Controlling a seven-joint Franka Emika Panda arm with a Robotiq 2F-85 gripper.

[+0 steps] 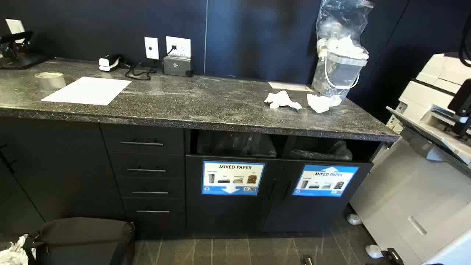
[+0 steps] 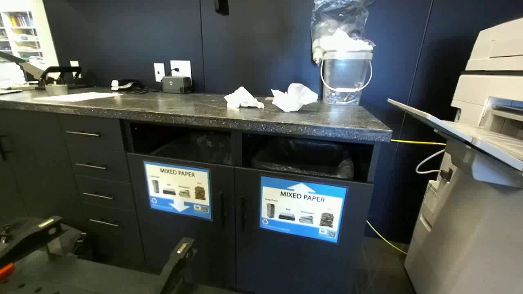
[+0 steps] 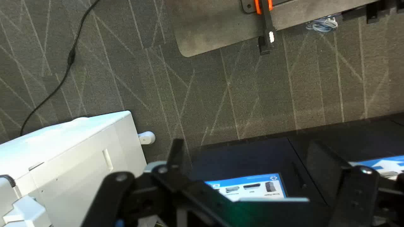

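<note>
In the wrist view my gripper stands open, its dark fingers wide apart with nothing between them. It hangs above the carpet and the cabinet front, clear of anything on the counter. Two crumpled white papers, the left one and the right one, lie side by side on the dark speckled counter. Behind them a clear bucket with a white handle carries more white crumpled material at its top. Below the counter, the left bin and right bin sit behind "MIXED PAPER" doors, lined with plastic.
A flat white sheet and a tape roll lie on the counter's left side. A grey box stands by the wall outlets. At the right, a printer extends its tray near the counter's end. The counter's middle is free.
</note>
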